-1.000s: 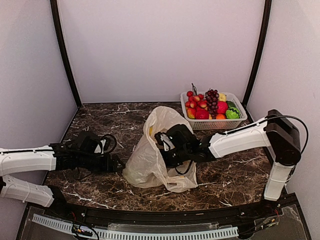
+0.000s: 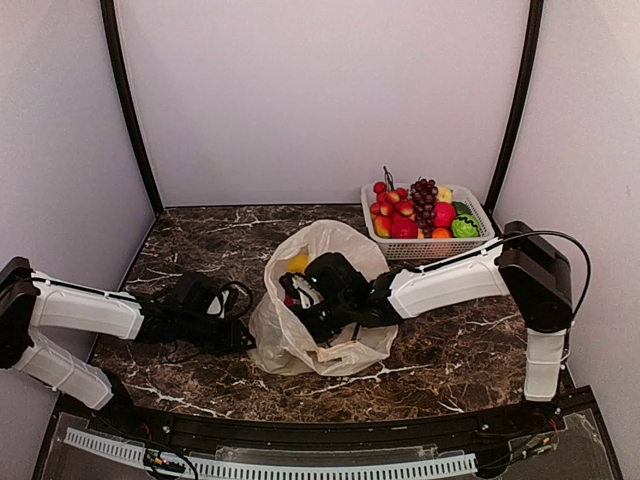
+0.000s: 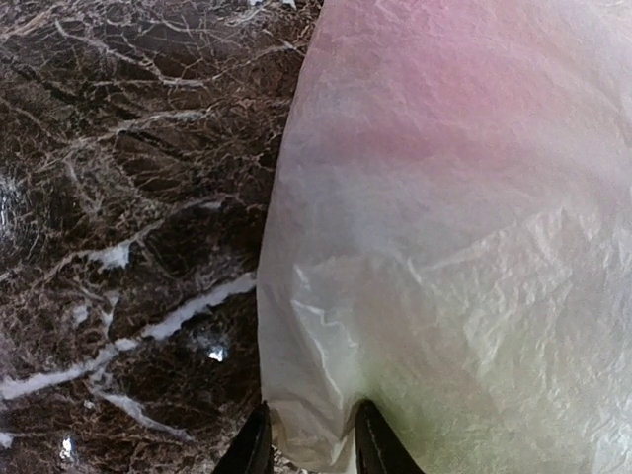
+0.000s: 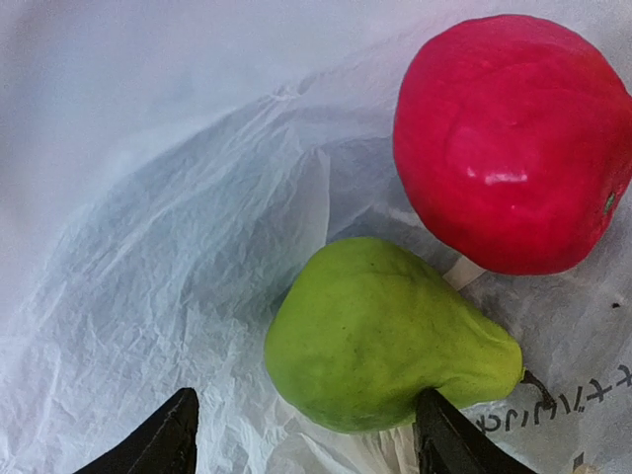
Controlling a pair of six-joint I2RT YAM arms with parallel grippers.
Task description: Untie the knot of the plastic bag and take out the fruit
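Note:
The white translucent plastic bag (image 2: 365, 358) lies on the dark marble table, its mouth spread wide toward the right arm. Inside it, in the right wrist view, are a green pear-shaped fruit (image 4: 380, 336) and a red round fruit (image 4: 509, 143); a yellow fruit (image 2: 298, 263) shows from above. My right gripper is inside the bag, its fingers apart, one tip overlapping the green fruit's lower edge; nothing is clamped. At the bag's left bottom corner, my left gripper has its fingers apart, with a fold of plastic between them.
A white basket (image 2: 440, 247) full of assorted fruit stands at the back right. Bare marble table (image 2: 210, 230) lies at the back left and along the front. The bag's raised wall surrounds the right gripper.
My right gripper has shifted left and slightly toward the front, deeper into the bag, whose mouth has spread wider. The left gripper has moved slightly right, onto the bag's corner.

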